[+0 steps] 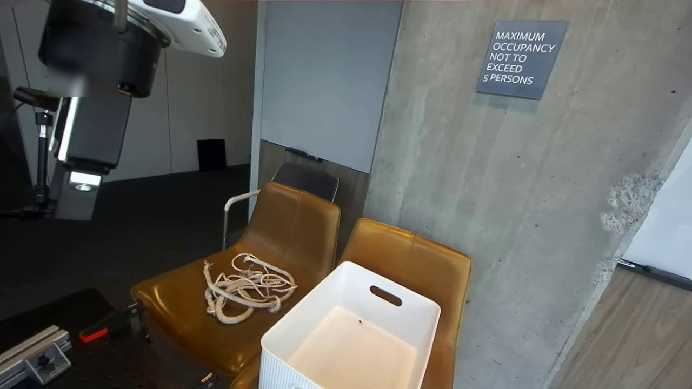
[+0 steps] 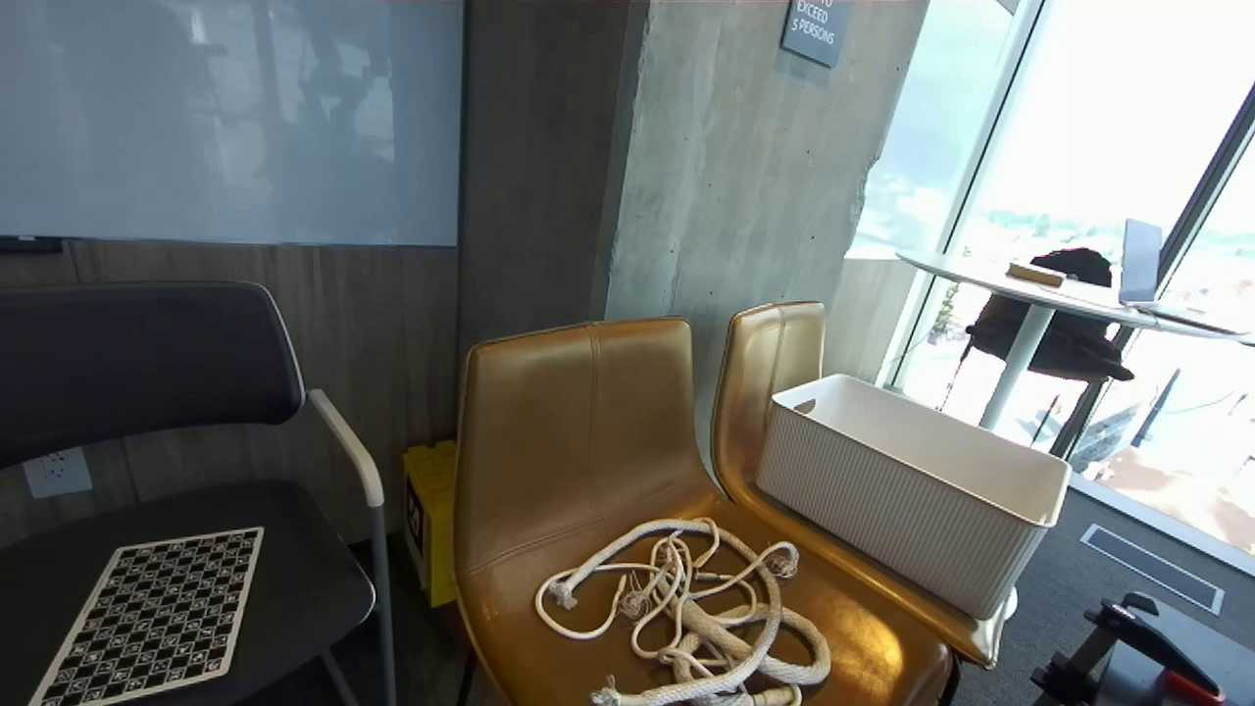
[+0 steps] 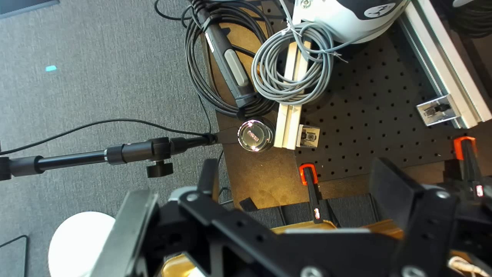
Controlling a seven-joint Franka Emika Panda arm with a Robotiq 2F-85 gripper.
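Note:
A tangle of off-white rope lies on the seat of a brown leather chair; in the second exterior view the rope is loosely coiled, its frayed ends showing. On the chair beside it stands a white ribbed bin, also seen as the bin from its long side. Its floor looks bare apart from a tiny dark speck. High at the left, well above the chairs, hangs my gripper. From the wrist the gripper is open, its two fingers wide apart with nothing between them.
Clamps with red tips, a coiled grey cable and metal rails occupy the black perforated table below. A black stand pole reaches in from the left. The concrete wall rises behind the chairs.

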